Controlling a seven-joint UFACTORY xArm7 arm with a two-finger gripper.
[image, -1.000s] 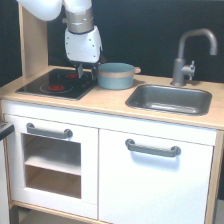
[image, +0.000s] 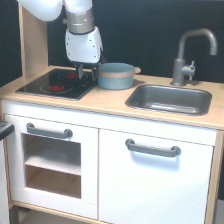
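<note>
A white robot gripper (image: 87, 69) hangs over the back of the black stovetop (image: 52, 85), just left of a blue-grey pot (image: 118, 80). The pot sits on the wooden counter beside the stove. The gripper's fingers are small and dark, and whether they are open or shut, or touching the pot, is unclear.
A steel sink (image: 168, 99) with a tap (image: 182, 62) fills the right of the counter (image: 110, 102). Below are cabinet doors (image: 155, 175) and an open shelf (image: 52, 160). The front of the counter between stove and sink is clear.
The gripper has shifted very slightly to the right, toward the pot. The pot looks unmoved.
</note>
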